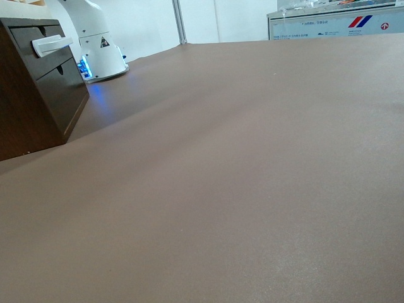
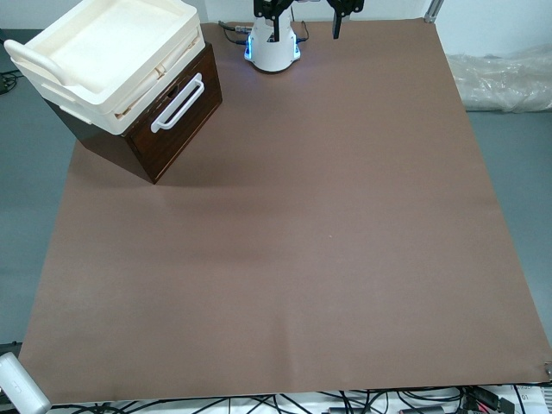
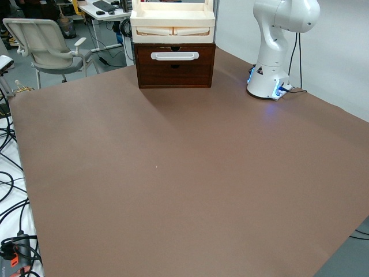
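Observation:
At the top of the left view, my black gripper [image 2: 304,19] hangs above the white robot base [image 2: 272,52] at the back of the table, its two dark fingers apart with nothing seen between them; their tops are cut off by the frame. In the right view the white arm [image 3: 271,52] stands at the back right, gripper out of frame. Beside it is a dark wooden drawer cabinet [image 3: 174,72] with a white handle [image 2: 177,102], carrying a white plastic bin [image 2: 103,52]. The top view shows the cabinet [image 1: 25,101] at the left.
The brown table top [image 2: 293,259] is bare and clear in front of the cabinet and arm. Cables [image 3: 14,196] run along one table edge. A chair [image 3: 49,49] and desk stand beyond the table in the right view.

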